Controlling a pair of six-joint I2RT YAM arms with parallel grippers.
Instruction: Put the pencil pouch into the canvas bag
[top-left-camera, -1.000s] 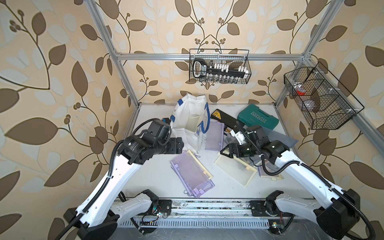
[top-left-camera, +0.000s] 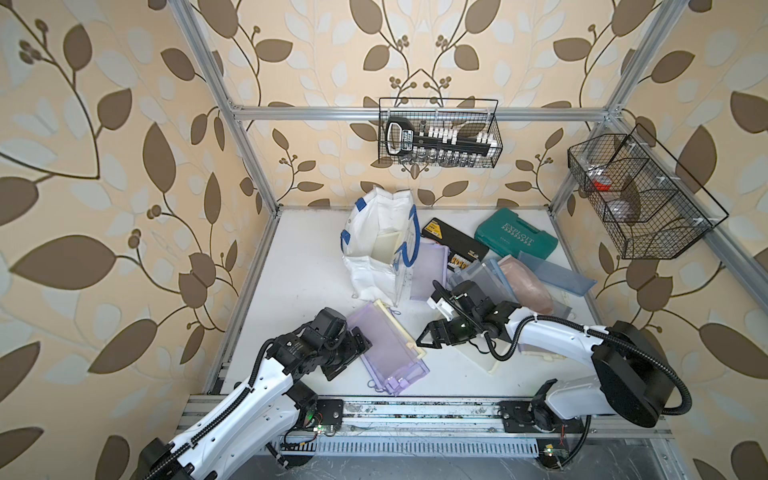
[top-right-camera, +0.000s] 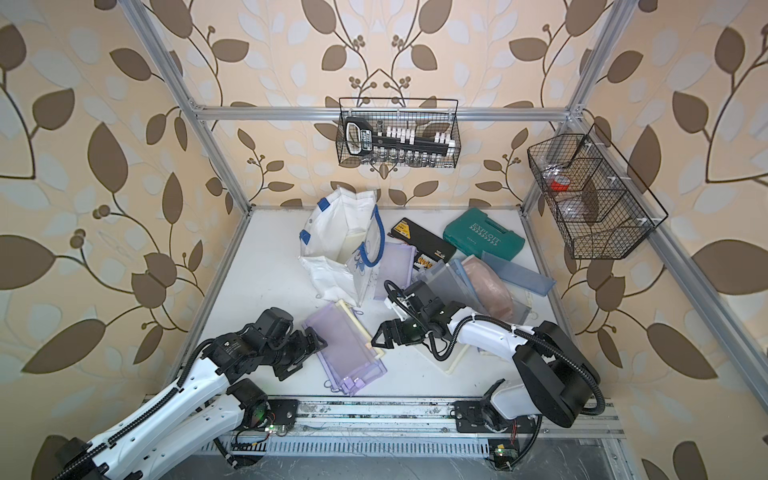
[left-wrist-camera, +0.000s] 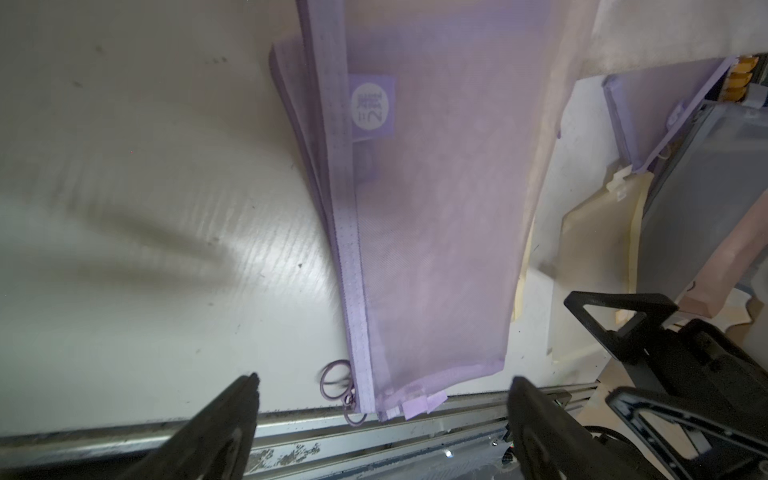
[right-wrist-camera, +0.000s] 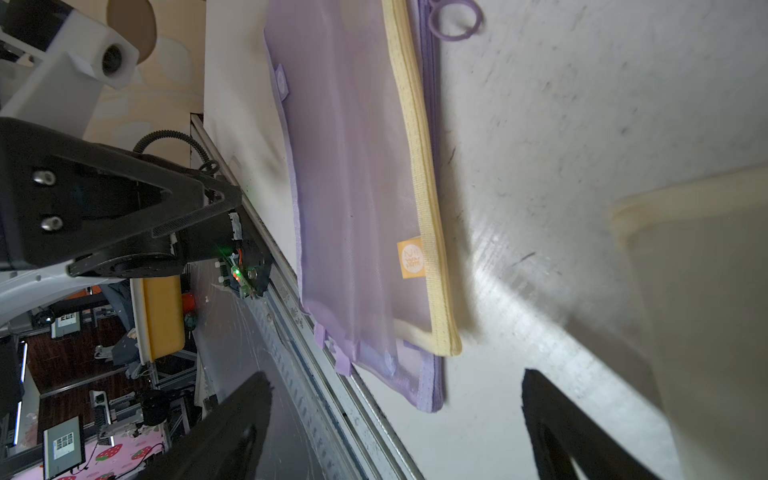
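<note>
A sheer lilac pencil pouch (top-left-camera: 388, 344) lies flat at the front middle of the table, with a yellow-edged pouch (right-wrist-camera: 418, 184) partly stacked with it. My left gripper stands open over its left side, nothing between the fingers. To its right, my right gripper holds its fingers apart, also empty, beside the yellow edge. Behind them the white canvas bag (top-left-camera: 369, 276) with blue handles stands with its mouth open; something pale yellow shows inside.
Another yellow-edged pouch (right-wrist-camera: 720, 264) lies under the right arm. A further lilac pouch (top-left-camera: 429, 276), a black box (top-left-camera: 453, 239), a green case (top-left-camera: 516, 233) and several blue and pink pouches crowd the back right. The table's left side is clear.
Both arms have come down and toward the front, my left gripper from beside the bag to the pouch's left edge, my right gripper leftward toward its right edge. The pouches and bag look unmoved.
</note>
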